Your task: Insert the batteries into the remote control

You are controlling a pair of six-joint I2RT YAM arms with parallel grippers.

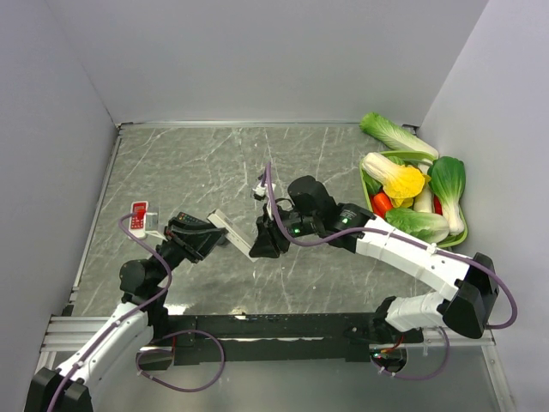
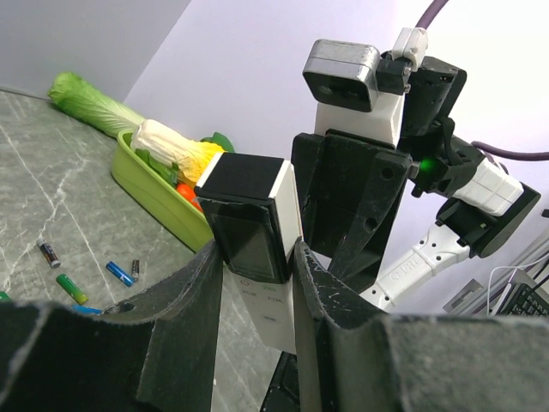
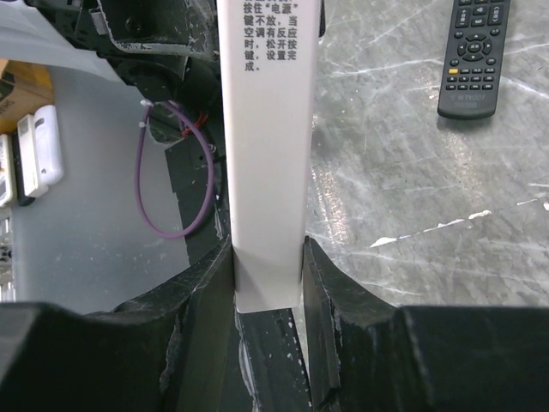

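A long white remote control spans the space between my two grippers, off the table. In the left wrist view its black-capped end with a dark screen rises between the fingers of my left gripper, shut on it. Its plain white back, printed with Chinese text, faces the right wrist camera. My right gripper is shut around the opposite end, one finger at each side edge. No battery slot shows. Loose batteries lie on the table, among them a green one and a blue one.
A black remote lies flat on the marble table. At the left rests a red-and-white remote. A green basket of vegetables stands at the right. The back middle of the table is open.
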